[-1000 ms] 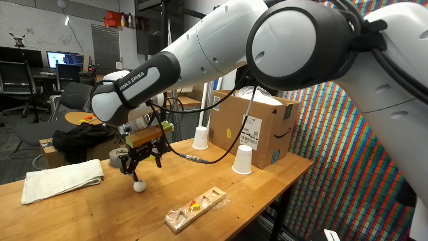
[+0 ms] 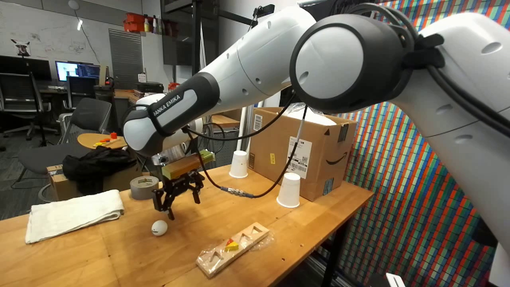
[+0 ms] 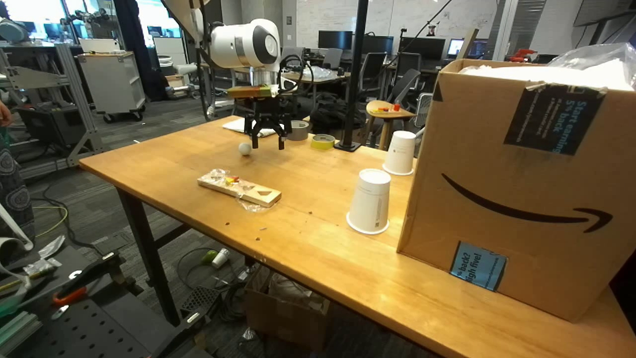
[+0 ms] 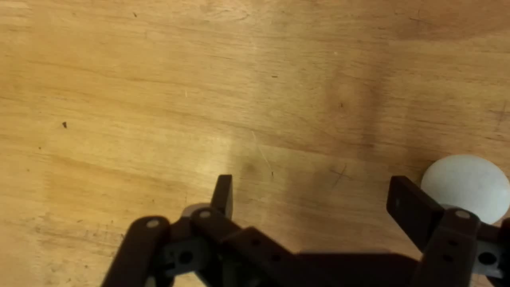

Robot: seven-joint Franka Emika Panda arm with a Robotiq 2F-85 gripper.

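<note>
My gripper hangs over the wooden table with its fingers spread wide and nothing between them. A small white ball rests on the table beside the gripper, outside its fingers. In the wrist view the ball lies at the right, just beyond the right finger, which covers part of its lower left edge. Only bare wood shows between the fingers. Exterior view 2 has the ball to the left of the gripper; whether a finger touches it, I cannot tell.
A wooden shape tray in clear wrap lies toward the front. Two upturned white cups stand near a large cardboard box. Grey tape, yellow-green tape and a folded white towel sit toward the back and left.
In exterior view 1 my gripper has shifted to the right. The ball has moved a little left and toward the camera, and no longer sits directly below the left fingertip.
</note>
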